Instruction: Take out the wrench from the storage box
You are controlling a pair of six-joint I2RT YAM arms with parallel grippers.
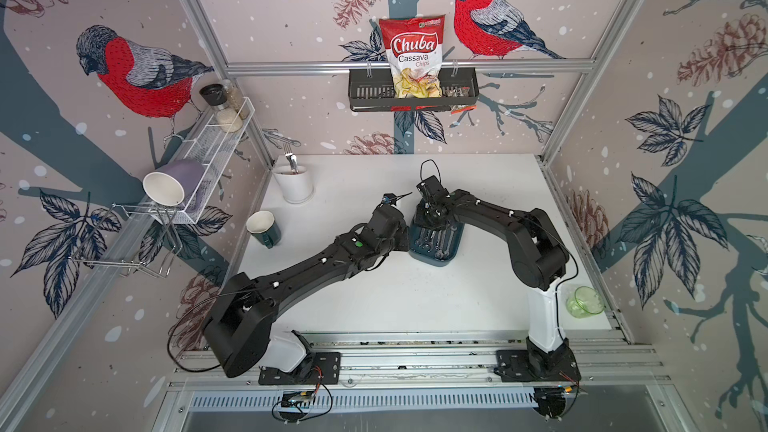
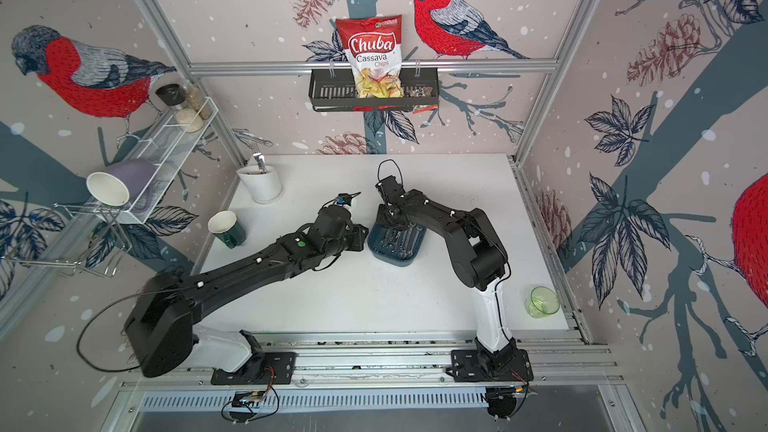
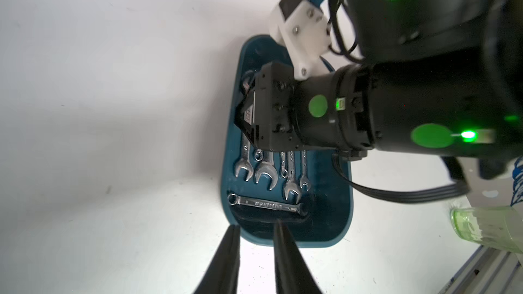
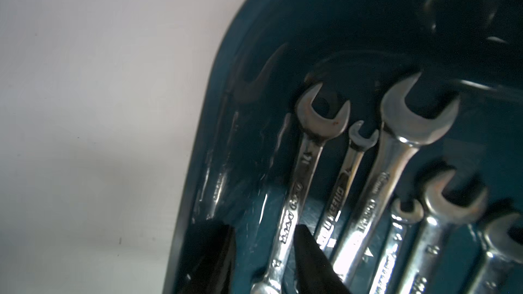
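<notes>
Several silver wrenches lie in the dark teal storage box (image 3: 231,147). Nearest the box's left wall in the right wrist view is one long wrench (image 4: 291,207), with a small wrench (image 4: 337,190) and a larger wrench (image 4: 381,185) to its right. A single wrench (image 3: 267,203) lies crosswise at the near end in the left wrist view. My right gripper is over the box, part open; the long wrench's shaft shows between its fingers, and contact cannot be told. My left gripper is off the box's left side, part open and empty.
A green cup (image 1: 264,229) and a white utensil holder (image 1: 294,181) stand on the left of the table. A green glass (image 1: 585,302) is at the right front. Both arms are close together at the box; the front of the table is otherwise clear.
</notes>
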